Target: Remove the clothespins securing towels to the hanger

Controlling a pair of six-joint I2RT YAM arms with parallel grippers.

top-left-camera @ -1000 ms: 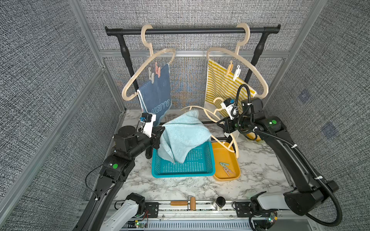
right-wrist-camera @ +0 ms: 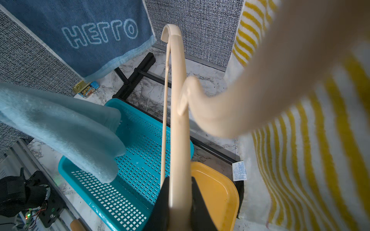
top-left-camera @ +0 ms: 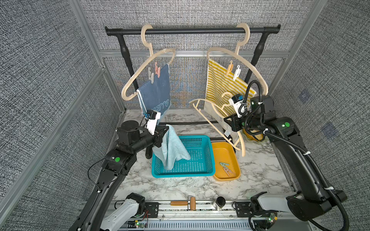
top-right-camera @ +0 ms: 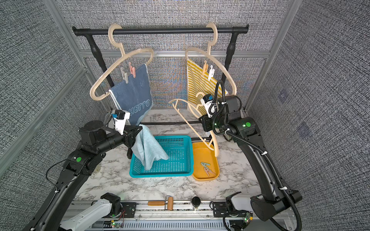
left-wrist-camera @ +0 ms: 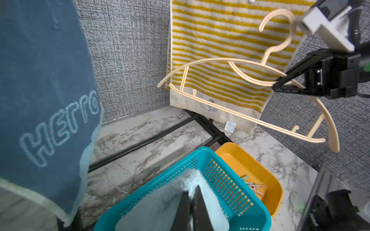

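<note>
My left gripper is shut on a light blue towel, which hangs from its fingertips over the teal basket. Off the rack, a bare beige hanger is held in my right gripper, shut on its upper arm. A grey clothespin and a pink clothespin clip the blue towel to the left rack hanger. On the right rack hanger, an orange clothespin and a white clothespin clip the yellow-striped towel.
An orange tray beside the basket holds a green clothespin and a pinkish one. The black rack bar spans the back. A can stands to the left of the basket. Marble table in front is clear.
The light blue towel has swung left, away from the bare hanger, and now hangs narrow from my left gripper. My right gripper has moved slightly right with the hanger.
</note>
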